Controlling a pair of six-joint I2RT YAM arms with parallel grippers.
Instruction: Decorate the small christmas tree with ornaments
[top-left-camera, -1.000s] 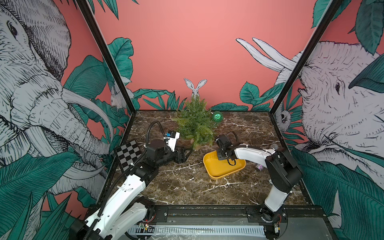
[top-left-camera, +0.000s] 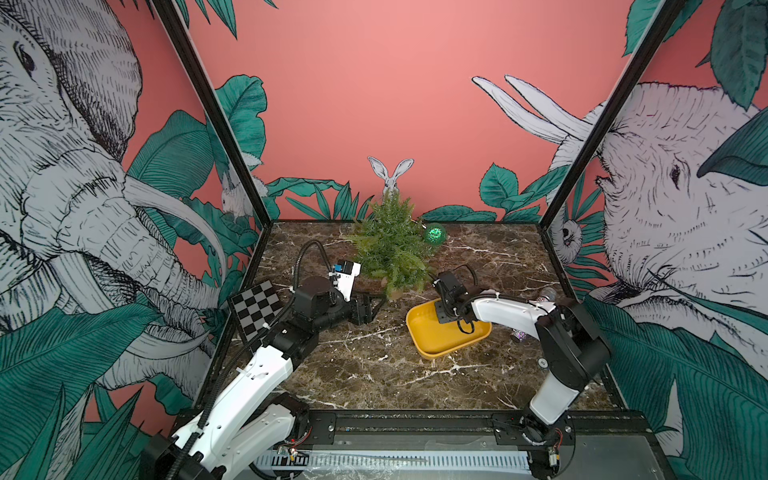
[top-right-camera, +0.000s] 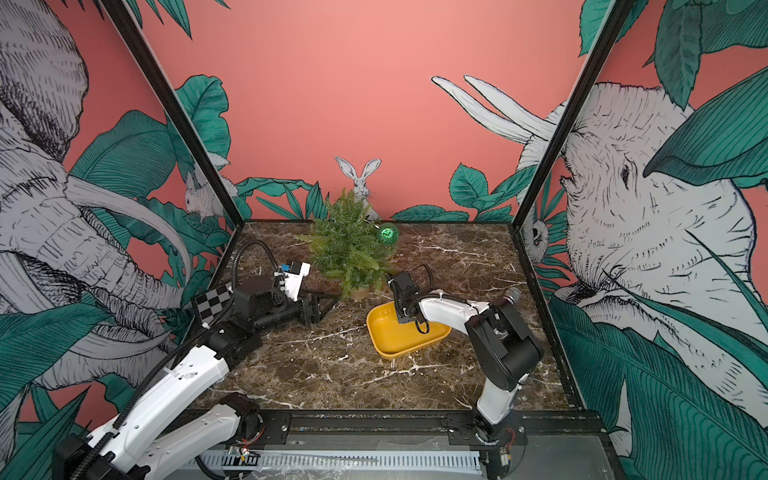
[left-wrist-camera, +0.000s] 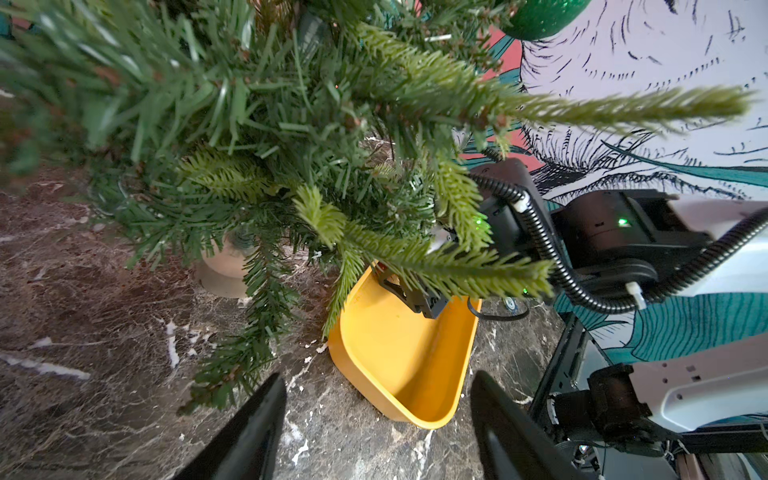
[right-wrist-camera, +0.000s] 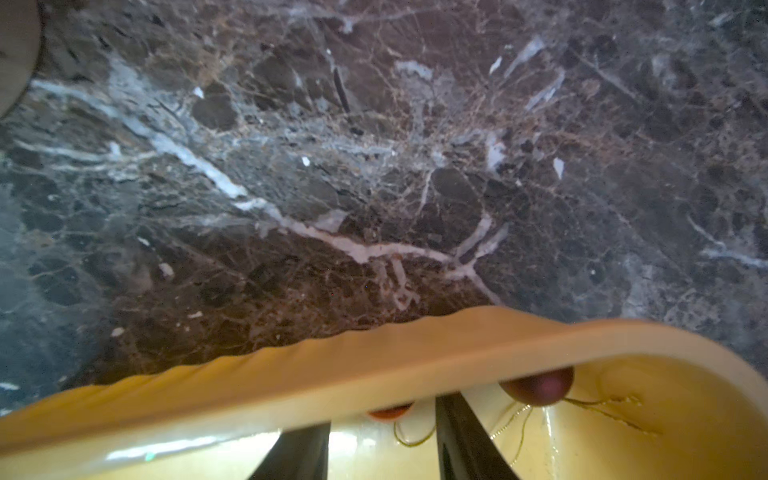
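The small green tree stands near the back middle, with a glittery green ball at its right side. My right gripper is inside the yellow tray at its tree-side wall, fingers parted. Beyond them, partly hidden by the rim, are an orange ornament with a gold loop and a dark red ball with gold string. Nothing shows gripped. At the tree's left front, my left gripper is open and empty, its blurred fingers wide apart below the branches.
The yellow tray sits right of centre, in front of the tree. A checkerboard lies at the left edge. A small purplish item rests right of the tray, partly behind the right arm. Bare marble stretches across the front.
The right arm's elbow has shifted slightly to the right, while its gripper stays at the tray. My left arm has barely moved; tree, green ball and tray look unchanged.
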